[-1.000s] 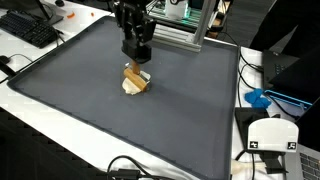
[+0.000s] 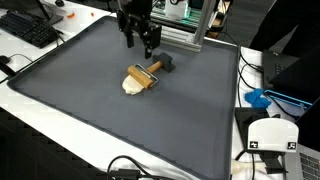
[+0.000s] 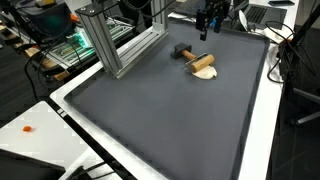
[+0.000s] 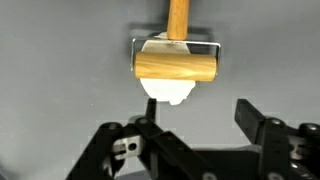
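A wooden roller (image 4: 176, 67) in a thin metal frame lies on the grey tabletop, partly over a flat white piece (image 4: 170, 91). Its wooden handle (image 4: 178, 18) runs out of the top of the wrist view. In exterior view 1 the roller (image 2: 141, 76) lies near the middle of the table, its handle reaching toward a small dark block (image 2: 163, 62). My gripper (image 2: 140, 47) hangs above and behind the roller, clear of it. In the wrist view the fingers of my gripper stand wide apart, with nothing held between them.
A silver-grey frame-like stand (image 3: 124, 40) rises at the table's edge. Off the table are a keyboard (image 2: 30, 30) and a blue object (image 2: 257, 98). The front and right of the tabletop (image 2: 150, 130) are bare.
My gripper was lower, at the roller's handle; now it has drawn up and back, apart from it. The handle and the dark block have come into sight, and the roller looks slightly turned.
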